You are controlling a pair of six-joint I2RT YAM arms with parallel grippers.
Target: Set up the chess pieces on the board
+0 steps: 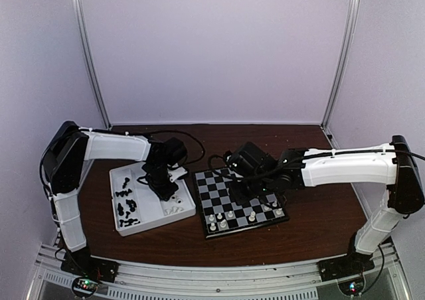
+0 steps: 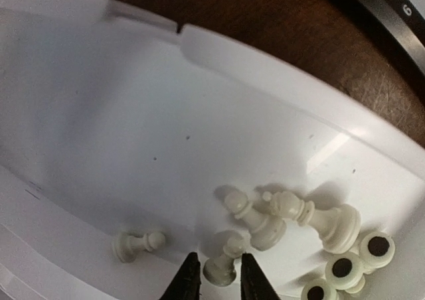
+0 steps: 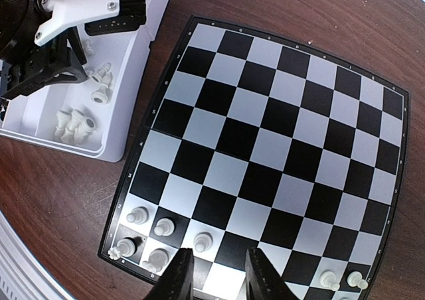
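Note:
The left gripper is low in the white tray, its fingers part open on either side of a white pawn; whether they touch it is unclear. More white pieces lie nearby: a pawn, another pawn and a larger piece. Over the chessboard, the right gripper stands open with nothing visible between its fingers. White pieces stand along the board's near side, including a pawn, a rook and, on the right, another piece.
Black pieces lie in the tray's left part. More white pieces cluster at the tray's corner, their dark undersides showing. The board's middle and far squares are empty. Bare brown table extends to the right.

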